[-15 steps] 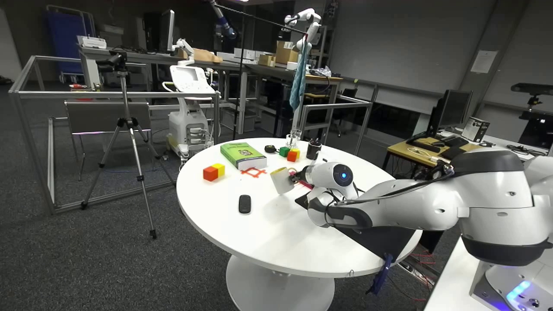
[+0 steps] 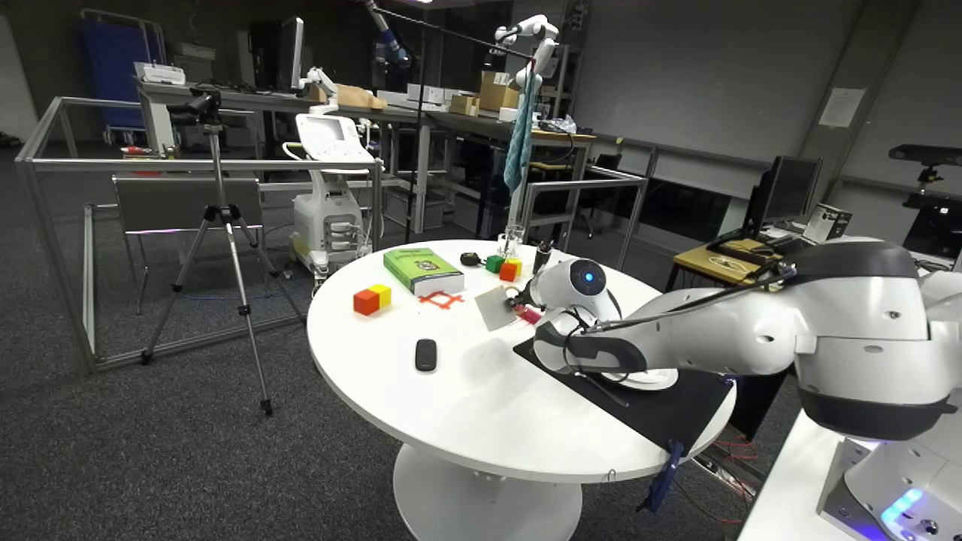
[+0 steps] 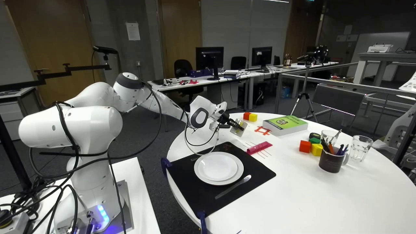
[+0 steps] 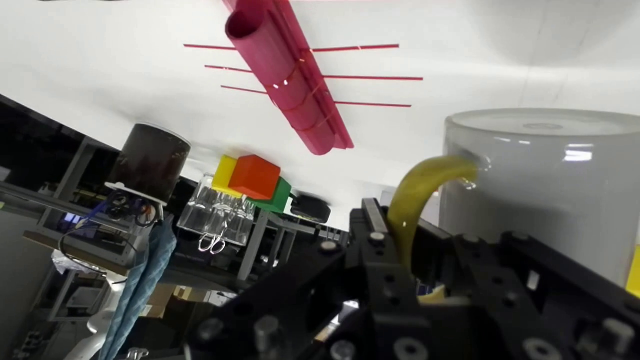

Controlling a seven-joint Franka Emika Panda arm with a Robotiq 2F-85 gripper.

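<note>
A white mug [image 4: 540, 186] with a yellow handle [image 4: 411, 198] fills the right of the wrist view. My gripper is shut on that handle, one dark finger [image 4: 373, 219] on its near left side. The mug [image 2: 494, 308] appears tilted at the arm's end in exterior view 1, over the white table [image 2: 469, 406]. From exterior view 2, the mug [image 3: 238, 128] is partly covered by the gripper [image 3: 235, 124]. Whether its base touches the table cannot be told.
A pink tube rack [image 3: 259, 147] lies close by. White plates [image 3: 218, 167] and a knife [image 3: 233, 187] rest on a black mat. Blocks, a dark pen mug [image 3: 331, 160], glasses and a green book [image 2: 424, 270] stand farther off. Front-left table space holds only a black phone-like object [image 2: 425, 355].
The held mug has turned: its yellow interior showed earlier in exterior view 1, and now a flat pale face does. The wrist has shifted slightly and the arm's hand rises higher there.
</note>
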